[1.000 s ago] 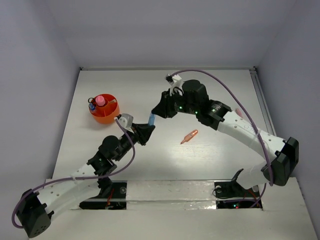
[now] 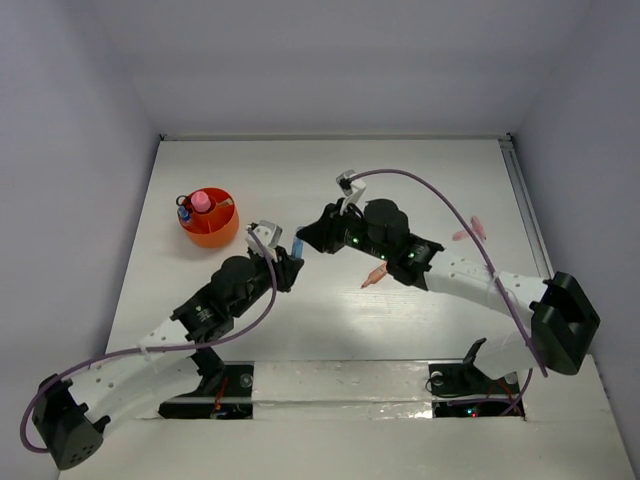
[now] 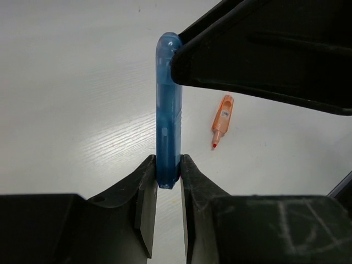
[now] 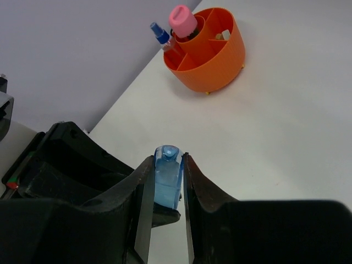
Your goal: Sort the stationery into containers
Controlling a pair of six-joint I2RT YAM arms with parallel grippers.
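Note:
A blue, pen-like item [image 3: 168,121] stands upright between my grippers, near the table's middle in the top view. My left gripper is shut on its lower end. My right gripper reaches round its upper end, fingers close on either side; whether they grip it is unclear. An orange organizer [image 4: 214,66] at back left holds a pink-capped item [image 4: 183,19], a blue-capped one [image 4: 159,33] and small pieces. An orange marker [image 3: 222,118] lies on the table beyond the blue item.
Pink items [image 2: 470,230] lie at the right of the white table, partly behind the right arm's cable. The back middle is clear.
Both grippers and the blue item have shifted slightly left in the top view.

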